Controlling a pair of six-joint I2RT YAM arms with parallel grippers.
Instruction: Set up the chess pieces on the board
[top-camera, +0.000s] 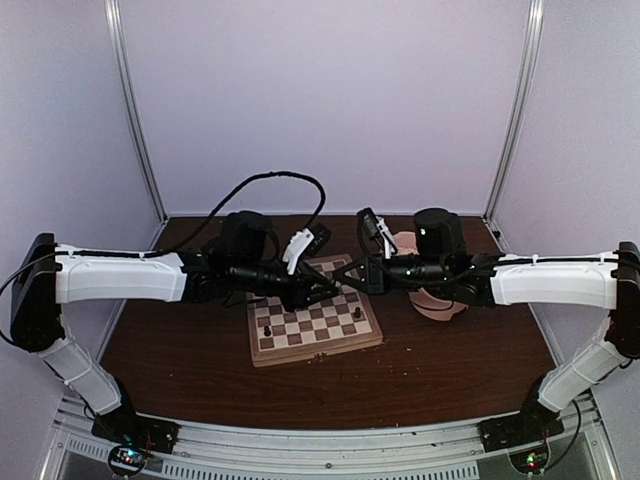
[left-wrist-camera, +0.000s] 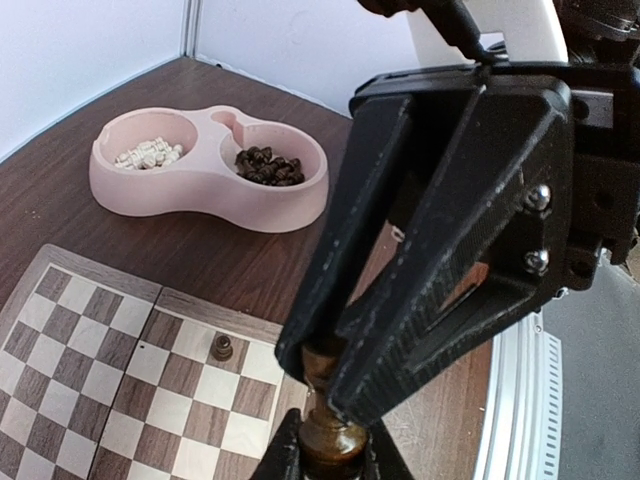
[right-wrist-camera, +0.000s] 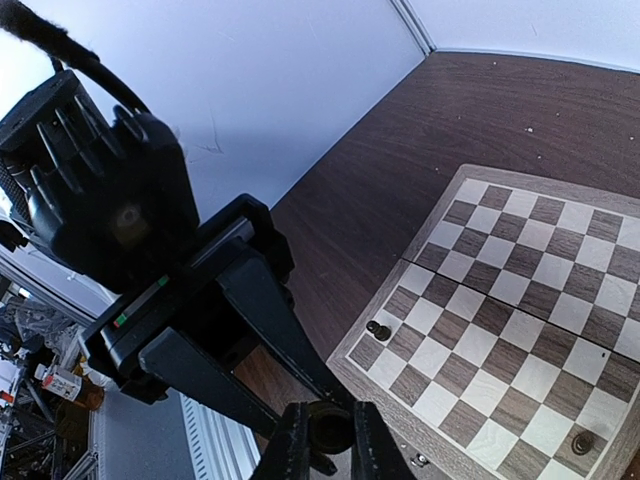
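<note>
My left gripper (top-camera: 325, 290) and right gripper (top-camera: 345, 275) meet above the chessboard (top-camera: 320, 340). In the left wrist view a dark brown chess piece (left-wrist-camera: 332, 440) is held between both grippers' fingers, the right gripper's above and the left's below. The right wrist view shows its dark round end (right-wrist-camera: 330, 428) in the fingers. A few dark pieces stand on the board, one (left-wrist-camera: 223, 348) near an edge and another (right-wrist-camera: 380, 330) at the opposite side.
A pink two-bowl container (left-wrist-camera: 205, 180) holds white pieces and dark pieces, right of the board in the top view. The wooden table (top-camera: 450, 370) is clear around the board's front.
</note>
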